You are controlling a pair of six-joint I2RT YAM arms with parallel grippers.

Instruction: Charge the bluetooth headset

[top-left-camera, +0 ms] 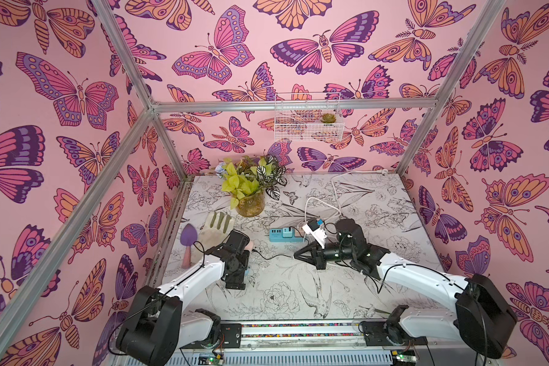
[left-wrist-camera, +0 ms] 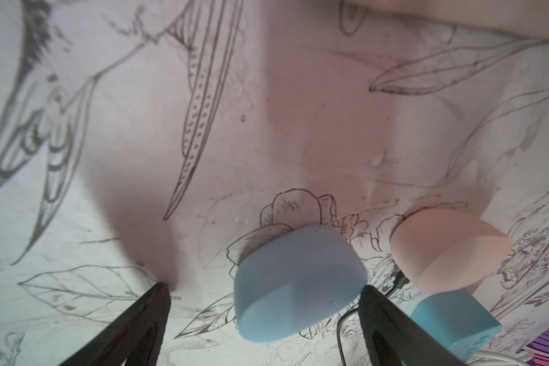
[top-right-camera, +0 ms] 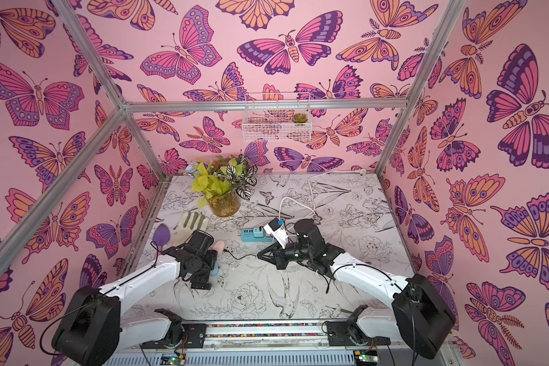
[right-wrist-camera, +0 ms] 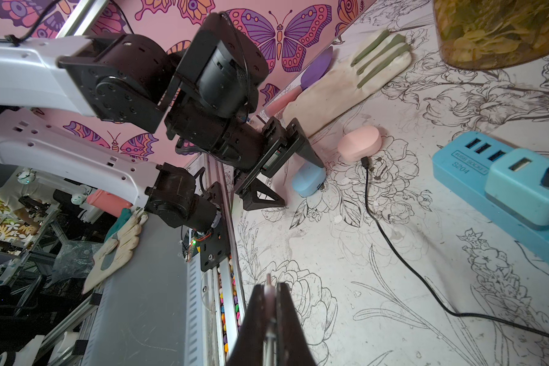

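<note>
A pale blue headset case (left-wrist-camera: 296,280) lies on the table beneath my open left gripper, between and just beyond its blurred fingers, and apart from a pink case (left-wrist-camera: 445,247) with a black cable plugged in at its near end (right-wrist-camera: 364,161). In the right wrist view the blue case (right-wrist-camera: 307,180) is partly beside the left gripper. A blue power strip (right-wrist-camera: 463,167) carries a charger block (right-wrist-camera: 524,189) with a black plug in it. My right gripper is shut above the table, right of the cases and near the strip.
A plant pot (top-left-camera: 250,206) stands at the back left. A glove (right-wrist-camera: 323,103) and a purple trowel (right-wrist-camera: 316,67) lie at the left edge. A white cord runs behind the strip. The front middle of the table is clear.
</note>
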